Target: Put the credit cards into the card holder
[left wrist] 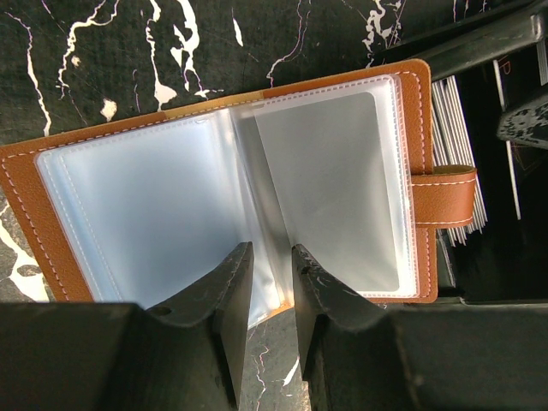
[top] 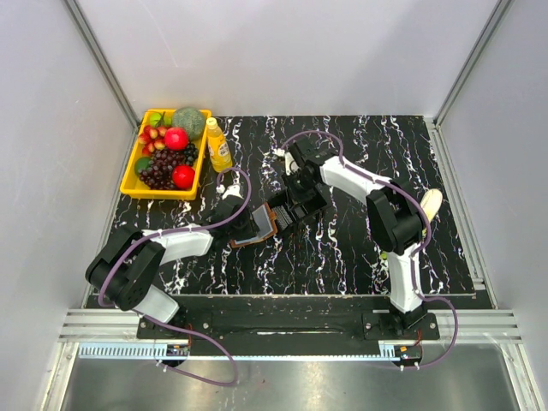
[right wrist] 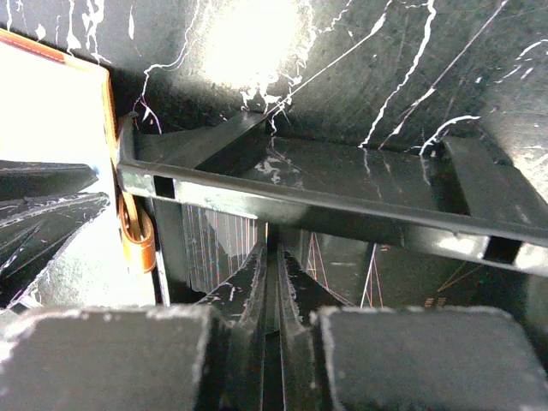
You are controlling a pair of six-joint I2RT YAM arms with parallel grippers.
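Note:
The brown card holder (left wrist: 342,188) lies spread open on the table, clear pockets facing up. Over its lower edge, near the fold, hovers my left gripper, open a little with nothing between its fingers. To the right stands a black rack (right wrist: 342,205) with several thin cards (right wrist: 218,244) on edge, packed at its holder end, and a few spaced farther along. My right gripper reaches into the rack, its fingertips close together around a thin upright edge, seemingly a card. Whether they touch it cannot be made out.
A yellow basket of fruit (top: 135,184) and a yellow bottle (top: 219,145) stand at the back left. A pale yellow item (top: 431,204) lies at the far right. The front of the dark marbled table is free.

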